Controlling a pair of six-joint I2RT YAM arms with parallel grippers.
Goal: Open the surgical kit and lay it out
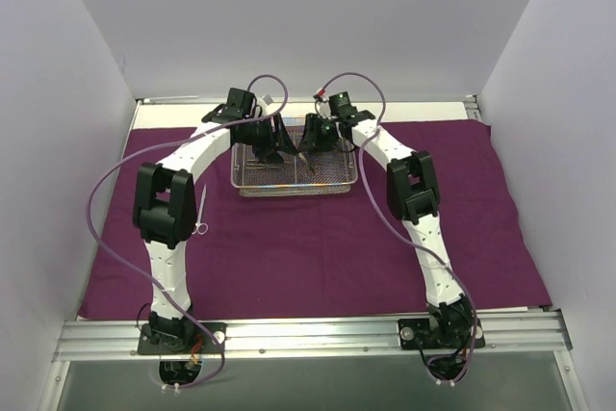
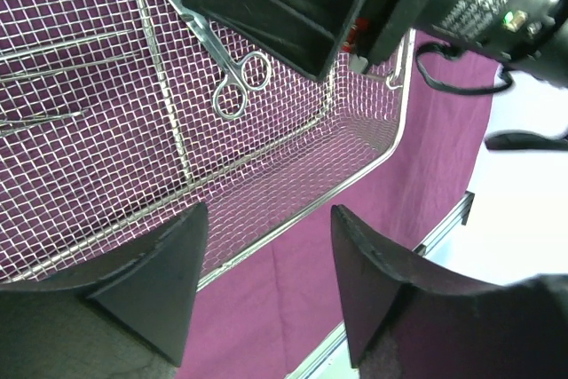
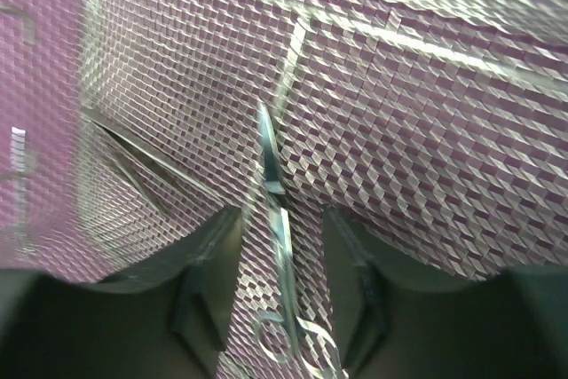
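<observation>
A metal mesh basket (image 1: 294,192) stands on the purple cloth at the back centre. Inside lies a pair of scissors, its finger loops towards the front; in the right wrist view the scissors (image 3: 280,246) run between and beneath my fingers. My right gripper is open over them, and no grip on them shows. Over the basket's left half hangs my left gripper (image 1: 287,146), open with an empty gap between its fingers. Thin metal instruments (image 2: 67,68) rest on the mesh in the left part.
Another pair of scissors (image 1: 201,218) lies on the cloth, left of the basket. Both grippers are close together over the basket, the right one's black body reaching into the left wrist view. Cloth (image 1: 308,257) in front and at right is clear.
</observation>
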